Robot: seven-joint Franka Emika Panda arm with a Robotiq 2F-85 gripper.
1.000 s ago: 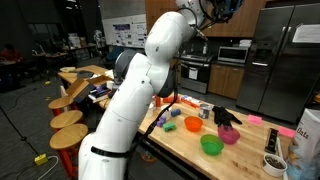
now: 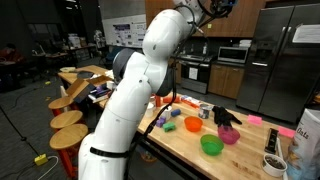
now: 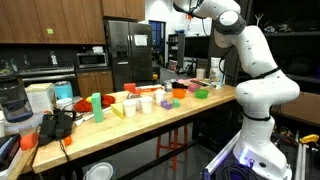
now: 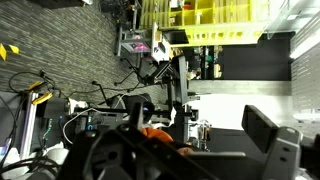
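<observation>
Held high above the table, my arm reaches the top of exterior view 1, where the dark gripper [image 2: 222, 9] is small and partly cut off. In the wrist view the gripper shows two dark fingers standing wide apart, so it looks open. Nothing is clearly held between them. On the table are a green bowl [image 2: 211, 145], an orange bowl [image 2: 193, 124] and a pink bowl [image 2: 229, 134]. A black item [image 2: 226, 117] lies at the pink bowl, its kind unclear.
Small coloured blocks [image 2: 168, 126] lie left of the bowls. A white container [image 2: 305, 135] stands at the table's right end. Wooden stools [image 2: 68, 136] line the left side. In exterior view 2, a green box [image 3: 97, 107] and other household items crowd the near left.
The upper part of my arm has shifted slightly up in exterior view 1, still high above the table. The bowls and the black item have stayed in place.
</observation>
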